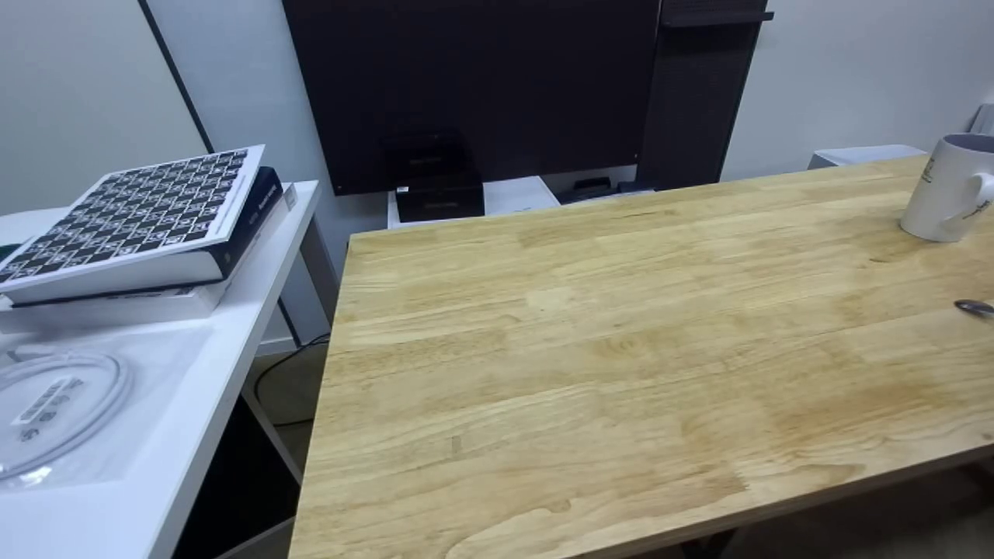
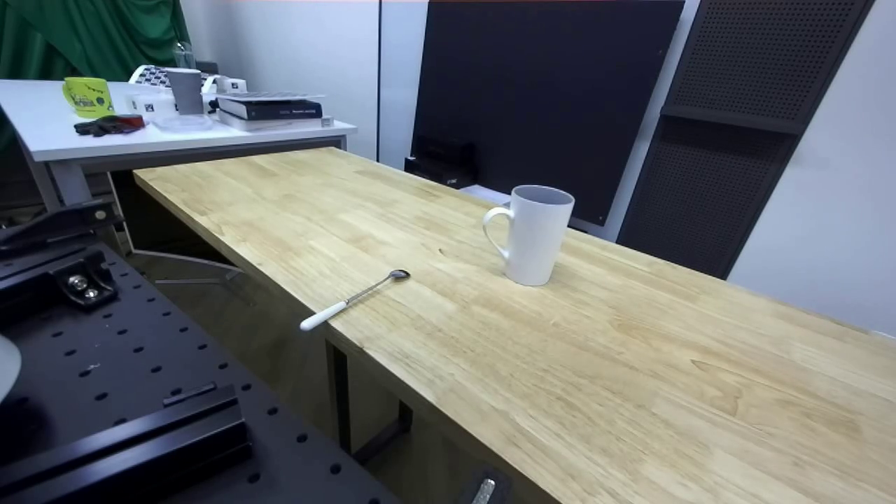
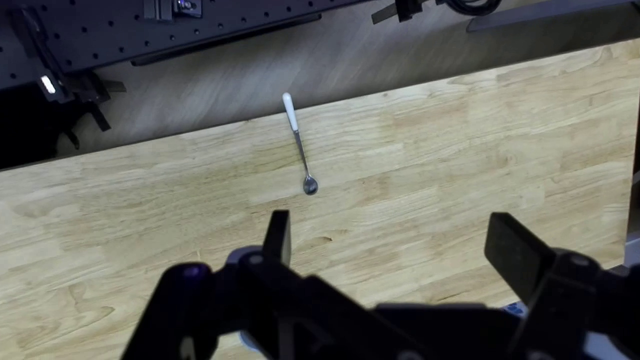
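A long spoon with a white handle (image 2: 323, 316) and a small metal bowl lies on the wooden table, its handle end jutting past the table's edge. In the wrist view the spoon (image 3: 302, 153) lies beyond my gripper, whose fingers are wide open with nothing between them. A tall white mug (image 2: 537, 235) stands upright on the table, its handle towards the left in exterior view 2. Exterior view 1 catches the mug (image 1: 946, 191) and only the tip of the spoon (image 1: 974, 307) at its right border. Neither exterior view shows my gripper.
The wooden table (image 1: 606, 373) is otherwise bare, with wide free room. Across a gap of floor lies a black perforated platform (image 2: 168, 353). A white side table (image 2: 101, 147) holds books (image 2: 273, 109), a grey cup (image 2: 186, 91) and a yellow-green mug (image 2: 88, 96).
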